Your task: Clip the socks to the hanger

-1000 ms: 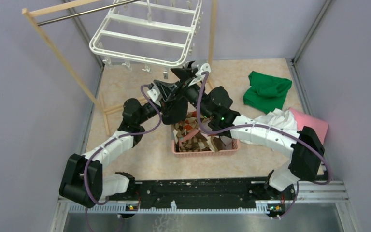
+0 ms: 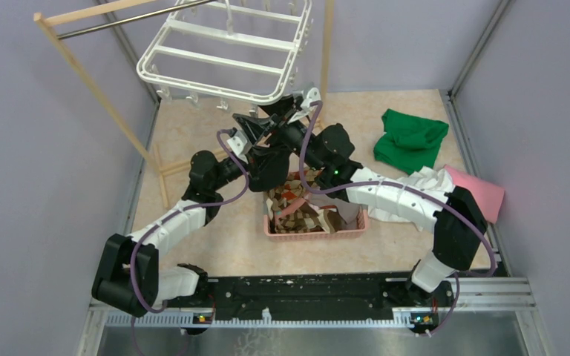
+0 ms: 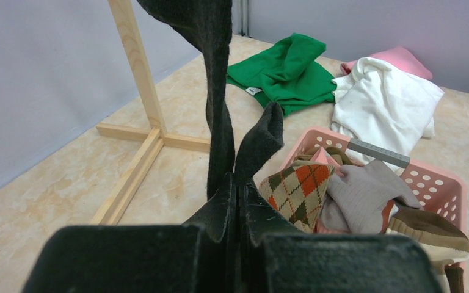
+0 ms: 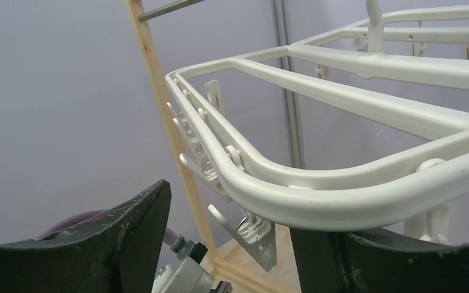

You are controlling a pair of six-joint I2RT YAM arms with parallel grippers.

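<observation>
A dark grey sock is pinched in my left gripper, which is shut with cloth rising from both sides of its fingertips. From above, the sock hangs beside the left gripper, over the basket. The white hanger is just beyond both grippers. My right gripper stands part open below the hanger's near corner. One white clip shows between its fingers, with no visible contact. More clips line the hanger's rim.
Several patterned socks fill a pink basket under the arms. Green cloth, white cloth and a pink item lie at the right. A wooden stand surrounds the hanger. The table's front right is clear.
The right arm has shifted slightly left, bringing its gripper closer to the corner clip. The hanger's near clips have swung slightly. My left arm and the dark sock look nearly still.
</observation>
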